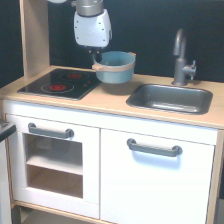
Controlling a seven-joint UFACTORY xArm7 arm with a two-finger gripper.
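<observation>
A blue-grey pot [117, 69] with tan handles is to the right of the black cooktop [60, 83], at the back of the counter between cooktop and sink. It seems to hang a little above the wood, though the gap beneath it is hard to judge. My gripper [97, 58] reaches down from the white hand at the pot's left side, its dark fingers at the handle there. It appears shut on that handle; the fingertips are small and partly blurred.
The steel sink [172, 98] lies empty on the right, with a grey tap [181, 60] behind it. Bare wooden countertop [112, 100] lies in front of the pot. Below are a windowed cabinet door [55, 165] and a white door [152, 180].
</observation>
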